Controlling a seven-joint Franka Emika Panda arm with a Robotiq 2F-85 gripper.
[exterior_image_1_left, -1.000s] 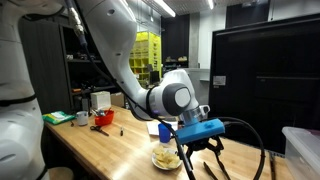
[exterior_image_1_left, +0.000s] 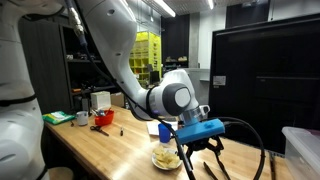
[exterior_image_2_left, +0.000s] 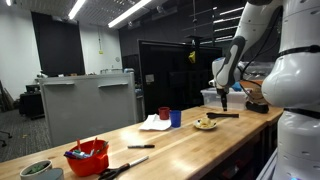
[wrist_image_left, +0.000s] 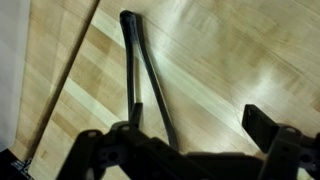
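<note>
Black tongs (wrist_image_left: 146, 75) lie on the wooden table (wrist_image_left: 215, 100), their joined end toward the top of the wrist view and the arms spreading below. My gripper is above them with its fingers wide apart and nothing held between. The lower ends of the tongs run toward the left finger and the gripper body, which partly hide them. In exterior view 1 the tongs (exterior_image_1_left: 222, 170) show as dark strips under the gripper (exterior_image_1_left: 202, 168).
A plate of yellowish pieces (exterior_image_2_left: 205, 124) sits near the arm, with a blue cup (exterior_image_2_left: 175, 118) and a red mug (exterior_image_2_left: 164, 113) behind. Farther off are a white cloth (exterior_image_2_left: 156, 123) and a red container (exterior_image_2_left: 87, 156). A clear bin (exterior_image_1_left: 302, 148) stands at the right.
</note>
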